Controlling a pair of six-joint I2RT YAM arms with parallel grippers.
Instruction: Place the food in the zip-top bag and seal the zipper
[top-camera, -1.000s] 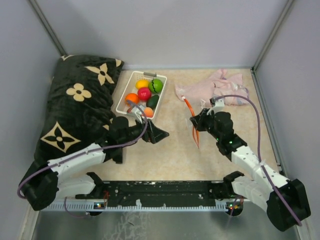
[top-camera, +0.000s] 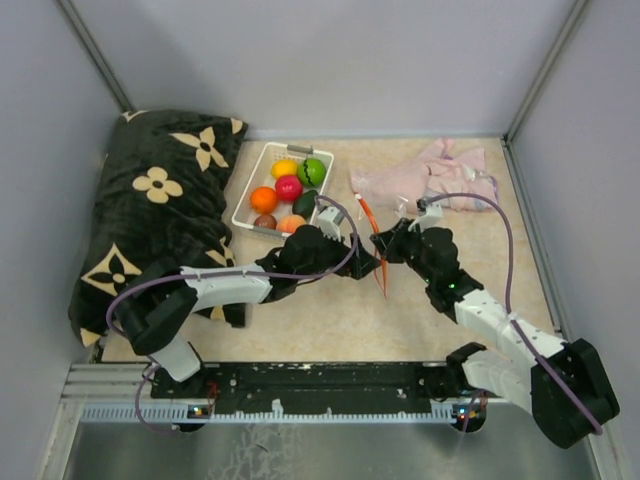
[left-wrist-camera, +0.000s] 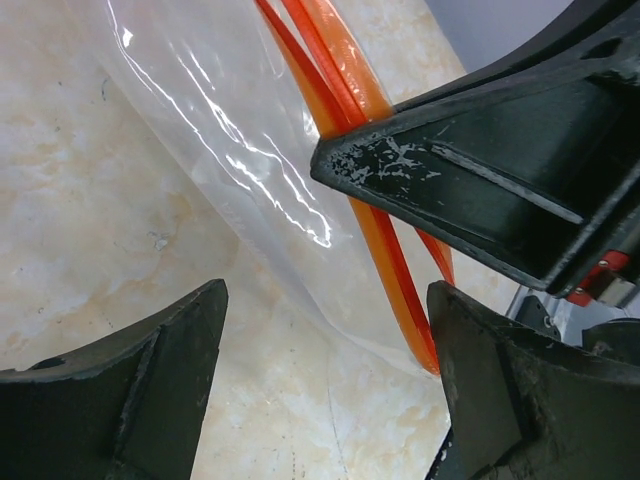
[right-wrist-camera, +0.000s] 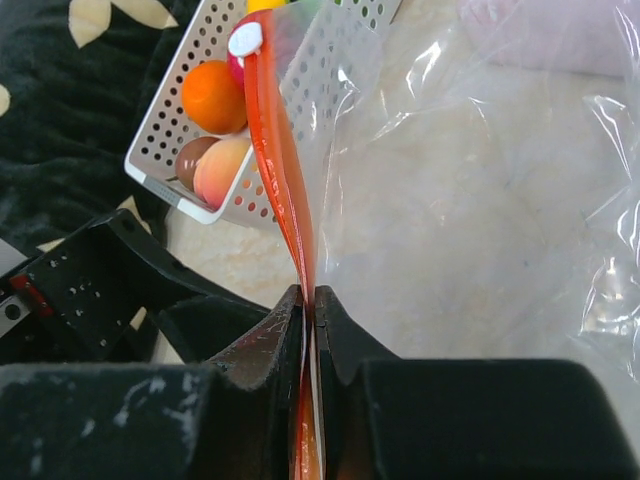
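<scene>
A clear zip bag with an orange zipper strip (top-camera: 371, 225) is held upright by my right gripper (top-camera: 387, 243), whose fingertips pinch the strip in the right wrist view. The bag's clear film (right-wrist-camera: 470, 200) spreads to the right there. My left gripper (top-camera: 365, 263) has its fingers apart just at the lower part of the strip; in the left wrist view the zipper (left-wrist-camera: 405, 300) runs down beside its right finger. A white basket (top-camera: 240, 215) holds several fruits, including an orange (top-camera: 264, 199) and a green watermelon-like one (top-camera: 311, 173).
A dark patterned cushion (top-camera: 150, 220) fills the left side. Pink, crumpled bags or cloth (top-camera: 430, 180) lie at the back right. Bare table shows at the front middle.
My left gripper has moved right, from beside the basket to the zipper strip. My right gripper and the bag have shifted slightly left.
</scene>
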